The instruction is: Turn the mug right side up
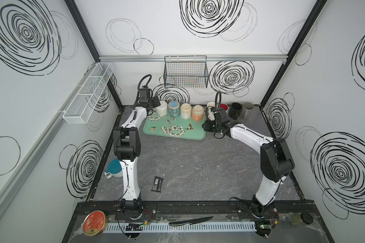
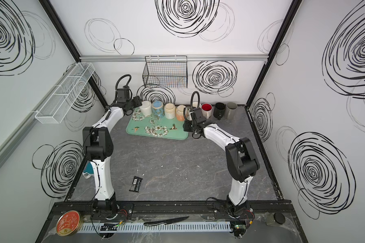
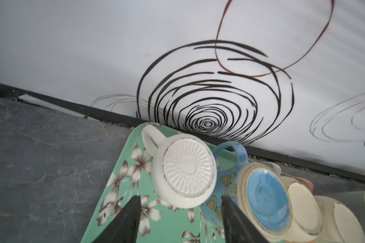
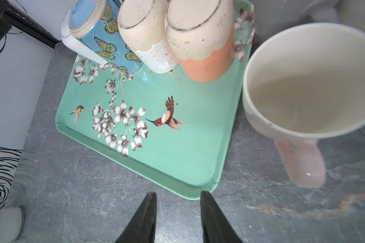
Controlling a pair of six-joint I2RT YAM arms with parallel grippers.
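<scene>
On the green tray (image 4: pixel 198 154), a white mug (image 3: pixel 188 166), a blue butterfly mug (image 4: pixel 103 36), a cream speckled mug (image 4: pixel 148 32) and a cream-and-orange mug (image 4: pixel 202 40) stand upside down in a row. My left gripper is open in front of the white mug, nothing between its fingers. A pale pink mug (image 4: pixel 279 131) stands upright on the table right of the tray, its handle toward the front. Left of that mug, over the tray's front right corner, my right gripper is open and empty.
Behind the pink mug stand upright mugs: a red-lined one (image 2: pixel 206 109), a black one (image 2: pixel 219 109) and a grey one (image 2: pixel 230 109). A teal-lidded container (image 1: pixel 114 166) and a black packet (image 1: pixel 157 183) lie nearer the front. The table's middle is clear.
</scene>
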